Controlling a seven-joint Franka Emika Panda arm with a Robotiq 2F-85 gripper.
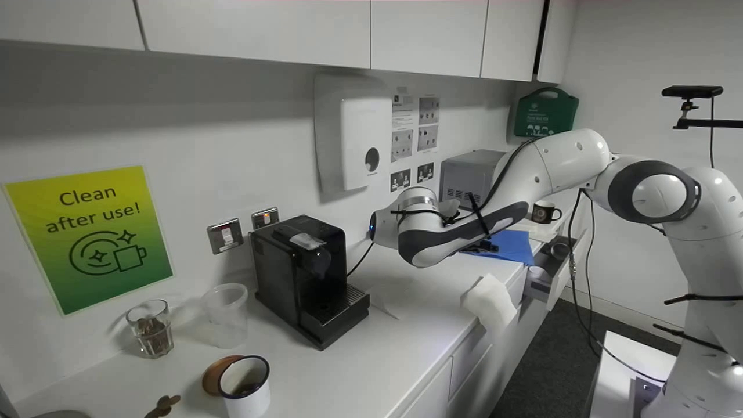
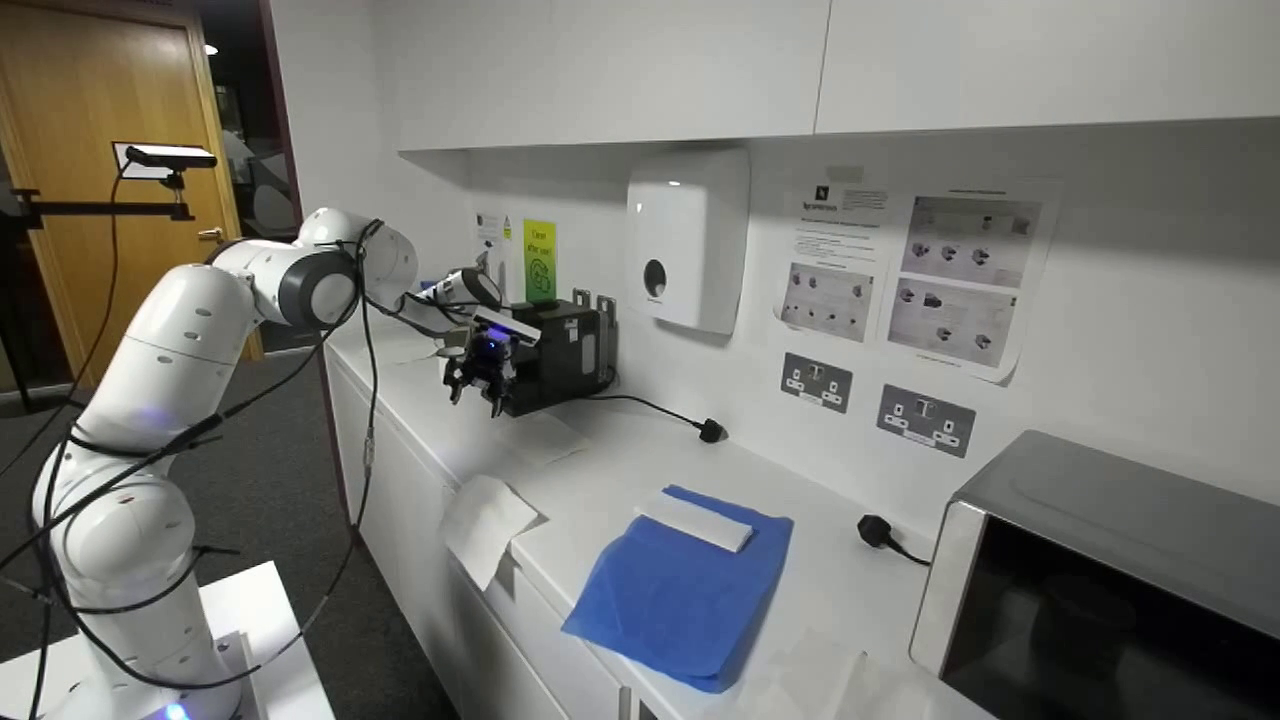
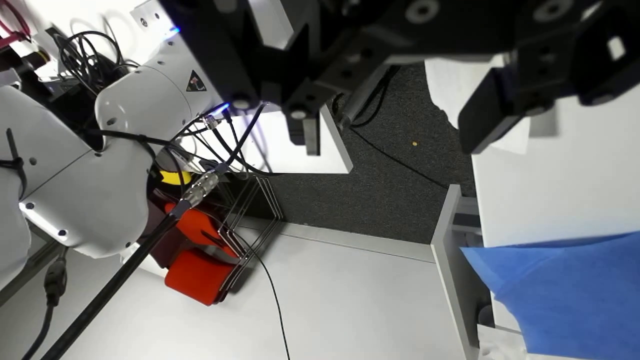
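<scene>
My gripper is part open, its two dark fingers apart with the floor showing through the gap. In exterior view 2 the gripper [image 2: 476,394] hangs above the counter beside the black coffee machine [image 2: 561,356]. A crumpled white paper sheet [image 1: 489,301] is falling past the counter's front edge, apart from the fingers. The wrist view shows part of this sheet [image 3: 447,90] behind the right-hand finger. Exterior view 1 has the fingers mostly hidden behind the arm.
A blue cloth [image 2: 690,600] with a folded white paper [image 2: 696,520] on it lies toward the microwave [image 2: 1104,564]. An enamel mug [image 1: 245,390], a glass [image 1: 151,334] and a clear plastic cup [image 1: 226,317] stand left of the coffee machine. One drawer [image 1: 550,271] is open.
</scene>
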